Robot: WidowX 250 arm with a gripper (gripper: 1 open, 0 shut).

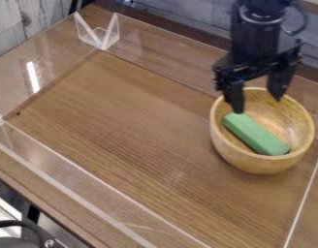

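My gripper (256,81) is a dark, motion-blurred shape at the upper right, its open fingers over the back of a tan bowl (228,149). A green bar-shaped block (258,135) lies inside the bowl, slanting from back left to front right.
A small clear acrylic bracket (98,31) stands at the back left. The wooden table (110,136) is bare across its left and middle. A wall edge runs along the back, and a dark cable shows at the bottom left corner.
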